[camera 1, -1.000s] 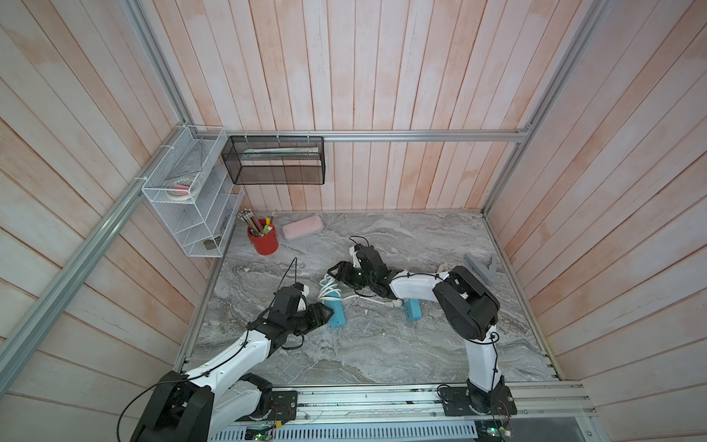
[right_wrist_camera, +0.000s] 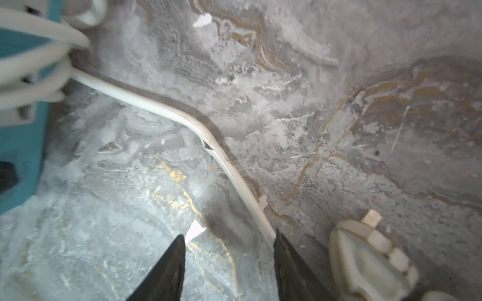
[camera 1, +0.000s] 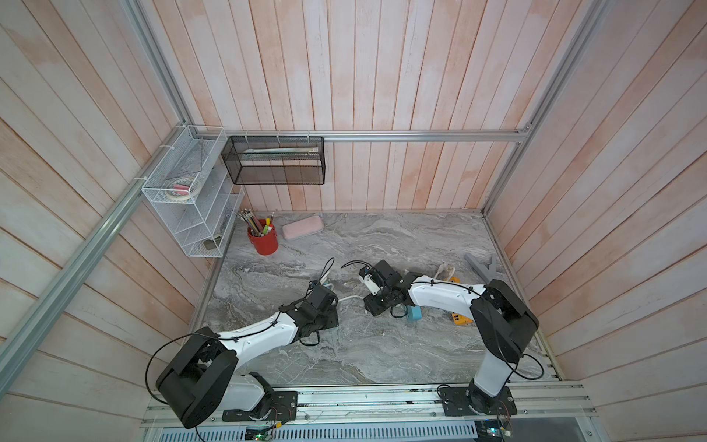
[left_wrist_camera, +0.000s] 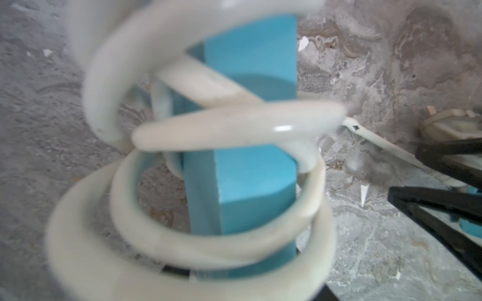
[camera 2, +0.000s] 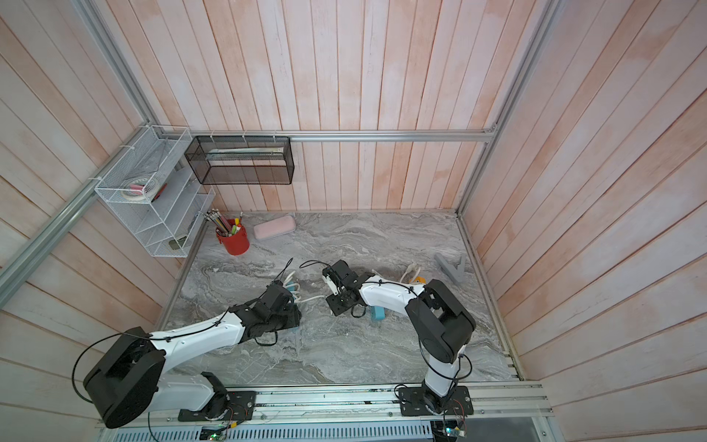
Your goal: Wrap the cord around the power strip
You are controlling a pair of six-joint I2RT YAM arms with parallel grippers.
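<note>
The blue power strip point(left_wrist_camera: 256, 185) fills the middle of the left wrist view, with several loose loops of white cord point(left_wrist_camera: 241, 125) around it. My left gripper is over the strip, its dark fingertips barely showing apart on either side; both top views hide most of the strip behind it. From the loops a single length of cord point(right_wrist_camera: 150, 105) runs over the marble to the right, passing behind a finger of my right gripper. That gripper is open, pointing down, its fingers apart and only bare tabletop between them. A white plug point(right_wrist_camera: 371, 260) lies just right of it.
Beyond the right gripper sits a blue block point(camera 1: 414, 312), and farther right a yellow object point(camera 1: 461, 319) and a grey one point(camera 1: 482, 266). A red pencil cup point(camera 1: 263, 239) and pink case point(camera 1: 302, 227) stand at back left. The front middle is clear.
My left gripper has moved right, over the strip, covering it from above. The right gripper has drawn back to the right from the loops and is now beside the cord's trailing length.
</note>
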